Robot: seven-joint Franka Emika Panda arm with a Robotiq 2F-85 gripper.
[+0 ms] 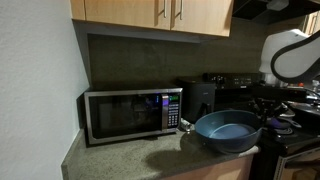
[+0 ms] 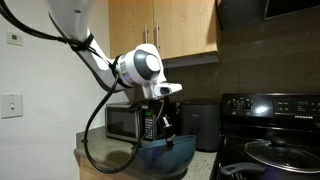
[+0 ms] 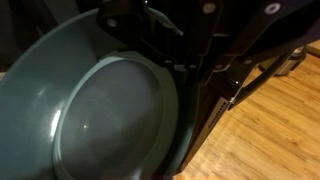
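Note:
A wide blue pan [image 1: 228, 132] is at the counter's front right edge, beside the stove. In exterior view 2 the blue pan [image 2: 178, 155] is partly behind the arm. My dark gripper [image 1: 262, 120] reaches its right rim from the stove side. From the wrist, the pan's interior [image 3: 115, 115] fills the left and middle, with my gripper over its rim. The gripper appears shut on that rim, though the fingertips are dark and hard to make out. Whether the pan's base fully touches the counter cannot be told.
A microwave [image 1: 133, 115] stands to the left on the counter [image 1: 135, 155], with bare counter before it. A dark appliance [image 1: 197, 98] stands behind the pan. The stove [image 2: 245, 115] carries a glass-lidded pot [image 2: 275, 160]. Cabinets [image 1: 150, 12] hang above.

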